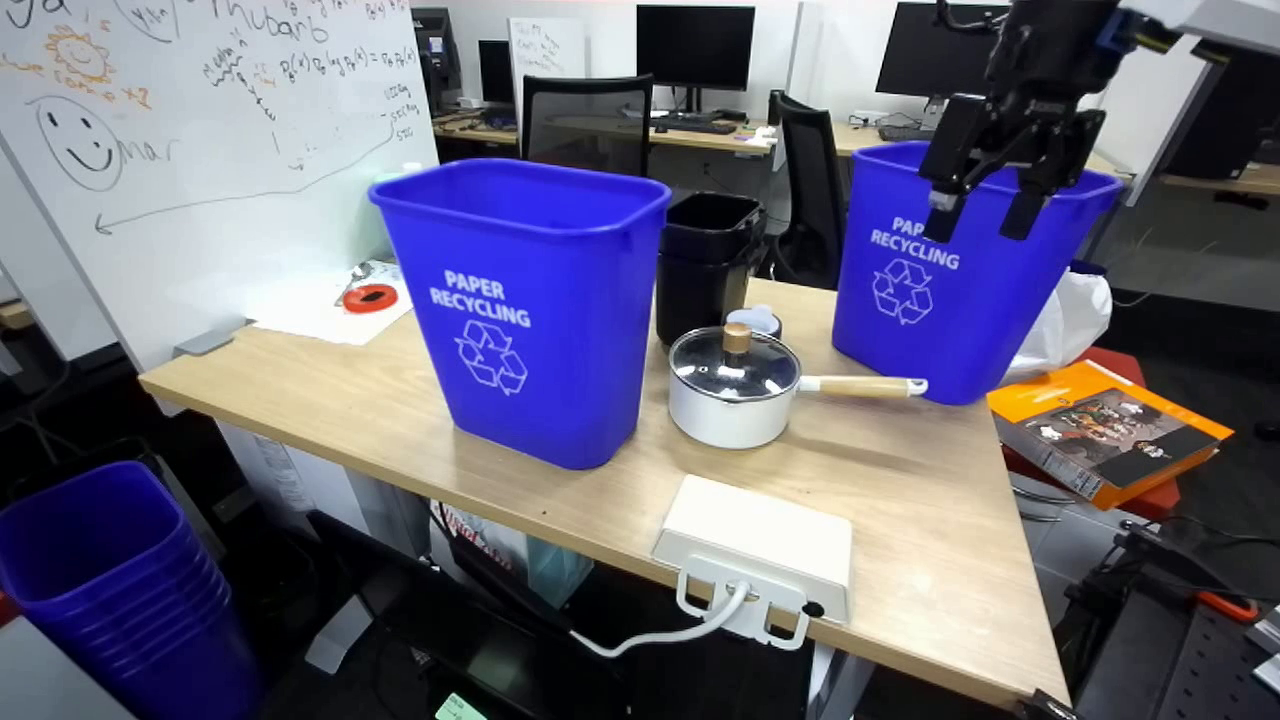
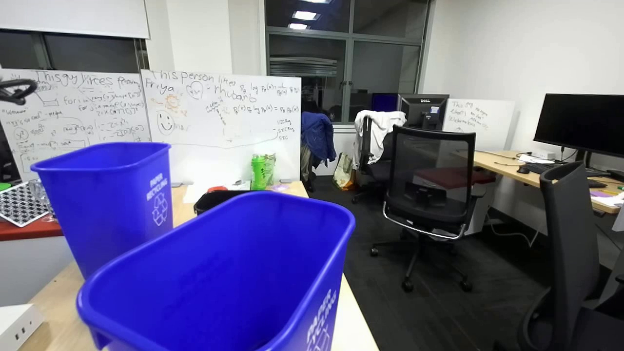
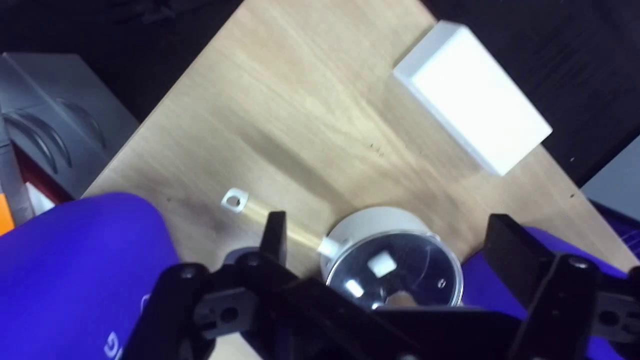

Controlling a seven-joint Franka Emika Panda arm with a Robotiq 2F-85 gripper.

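Observation:
High over the right part of the table, my gripper stands open with nothing between its fingers. Behind it in exterior view 1 is the right blue paper recycling bin. A white saucepan with a glass lid and wooden knob sits between that bin and the left blue bin. Its wooden handle points to the right bin. In the wrist view the lid lies beyond the spread fingers, partly covered by the gripper's body. The saucepan is hidden in exterior view 2.
A white box lies at the table's front edge. Behind the saucepan stand a black bin and a small cup. An orange box is off the table's right side. Bare tabletop shows at the front right.

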